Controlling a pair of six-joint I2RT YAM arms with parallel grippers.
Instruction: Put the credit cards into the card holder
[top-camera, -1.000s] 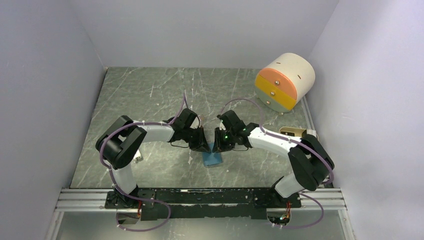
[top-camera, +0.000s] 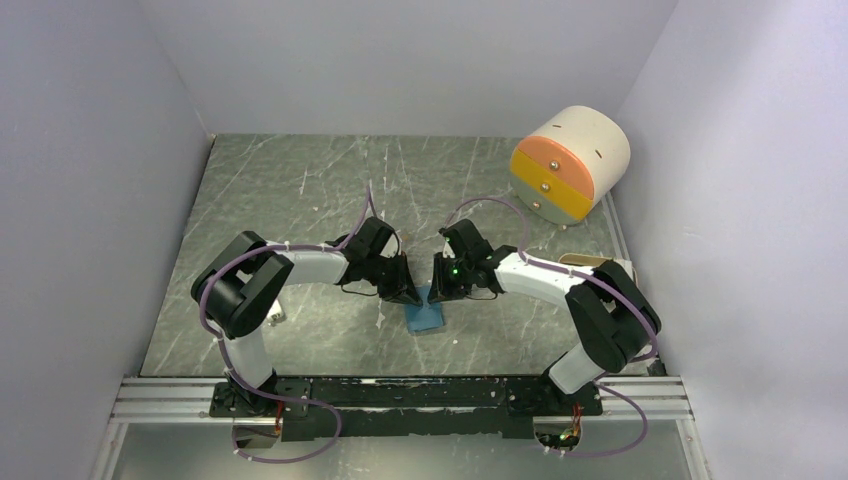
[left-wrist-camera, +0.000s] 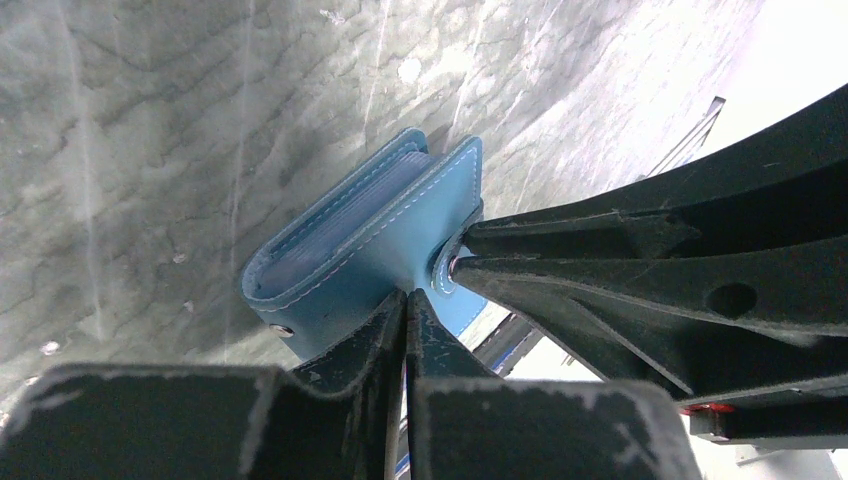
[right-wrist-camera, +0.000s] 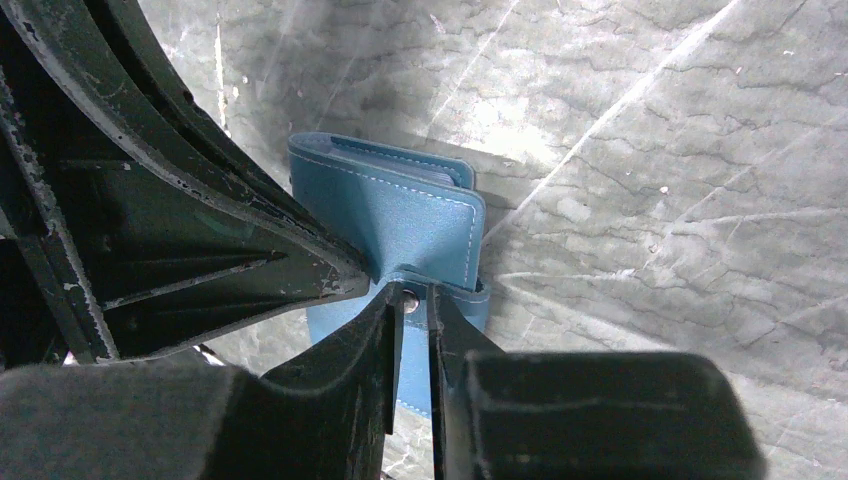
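Note:
The blue stitched card holder (top-camera: 424, 318) stands on the table between both arms, its opening facing up in the wrist views. Pale inner layers (right-wrist-camera: 432, 178) show in that opening; no separate credit card can be made out. My left gripper is shut on the card holder, pinching its side. At the holder's strap (right-wrist-camera: 440, 288), with its metal snap, is my right gripper. Its fingers stand narrowly open, either side of the snap, and nothing is clearly held between them.
A rounded drawer cabinet (top-camera: 570, 163) occupies the back right. Partly behind the right arm lies a tan tray (top-camera: 585, 260). On the left, a small white object (top-camera: 275, 312) lies by the left arm. The back middle of the table is clear.
The right gripper moved a little right. My left gripper and the holder have stayed in place.

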